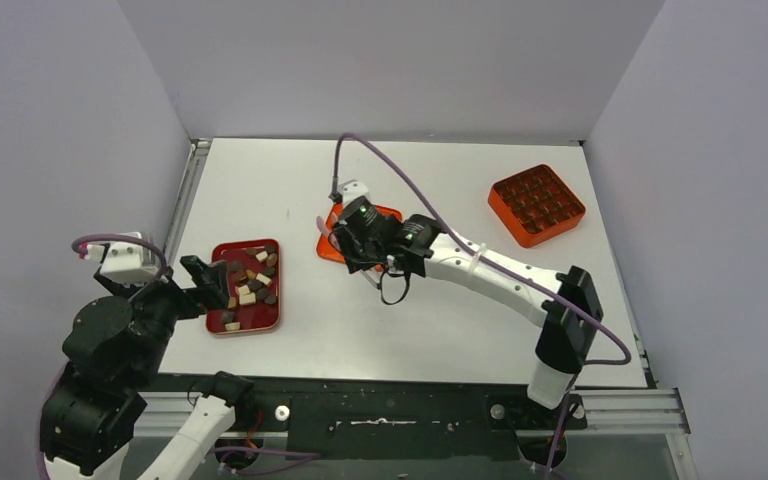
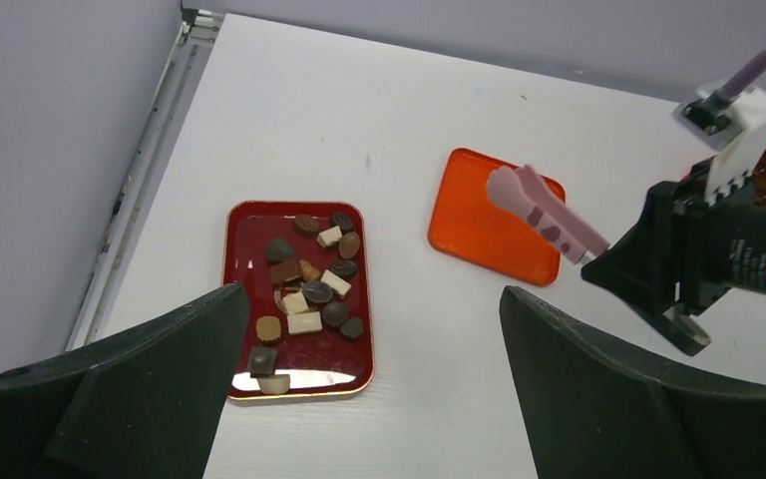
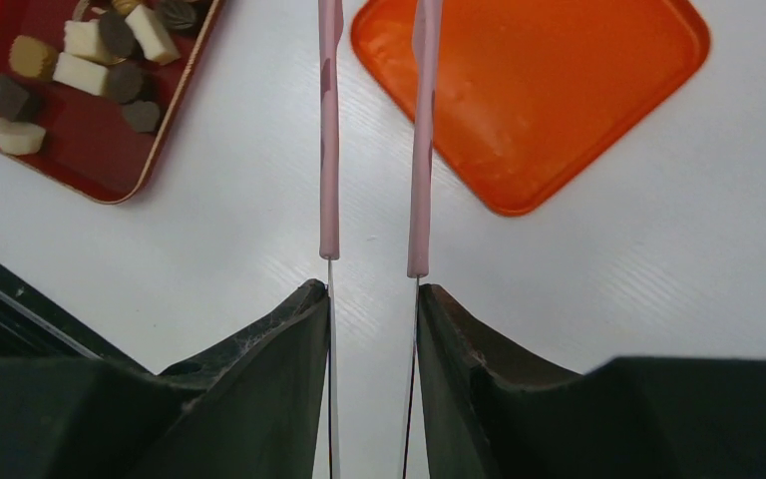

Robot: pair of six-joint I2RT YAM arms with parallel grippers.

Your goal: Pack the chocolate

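Observation:
A red tray (image 1: 251, 322) of assorted chocolates (image 2: 304, 321) sits on the left of the table. An orange box (image 1: 536, 204) with compartments stands at the back right. My left gripper (image 1: 205, 285) hangs open at the red tray's left in the top view, nothing between its wide fingers. My right gripper is over the middle, near the flat orange tray (image 3: 544, 95). It holds long pink-tipped tongs, their tips slightly apart; I see nothing between them.
The front of the white table (image 1: 430, 340) is clear. Grey walls bound it on the sides and back.

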